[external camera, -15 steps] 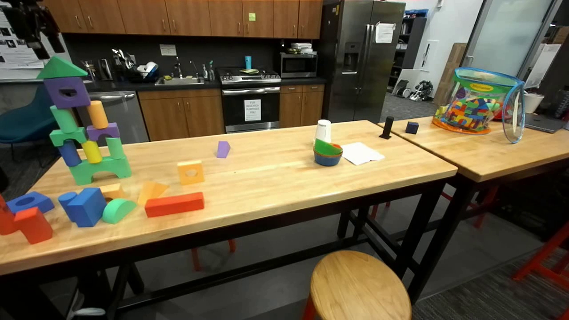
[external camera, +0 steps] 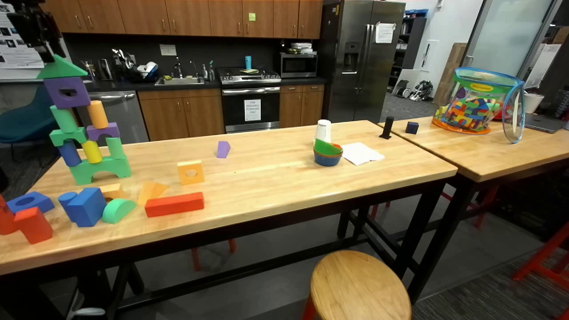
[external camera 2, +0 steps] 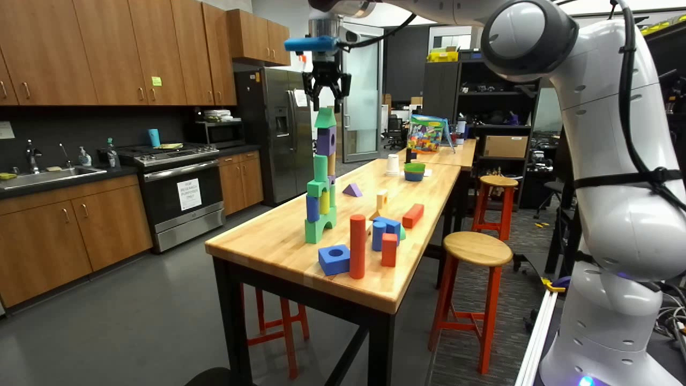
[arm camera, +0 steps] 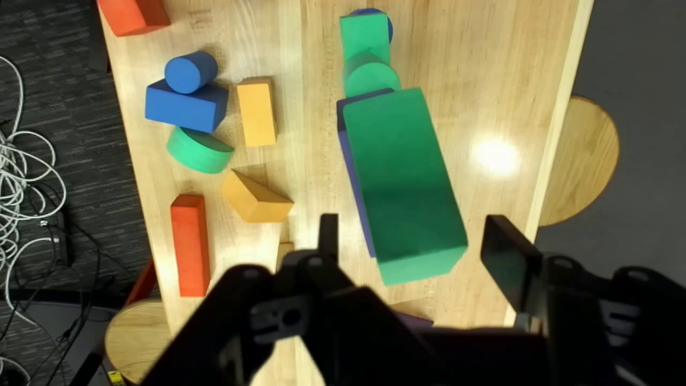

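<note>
A tower of blocks stands at the left of the table, topped by a green triangular block (external camera: 62, 67) resting on a purple block with a hole (external camera: 67, 92). Just above that green top (external camera 2: 325, 118), my gripper (external camera 2: 326, 108) points downward with its fingers apart. Seen from the wrist, the green triangle (arm camera: 402, 186) lies between the open fingers of the gripper, with a gap on either side. Lower in the tower are green, orange, yellow and blue pieces, with a green arch (external camera: 101, 170) at the base.
Loose blocks lie near the front edge, including a red bar (external camera: 174, 204), a blue block (external camera: 88, 207) and a green half-round (external camera: 118, 210). Bowls (external camera: 326, 154) and a white cup (external camera: 323, 131) stand farther right. Between them the table is mostly clear.
My gripper has shifted slightly to the right and lower in exterior view 1, closer to the green top. The tower and loose blocks look unmoved.
</note>
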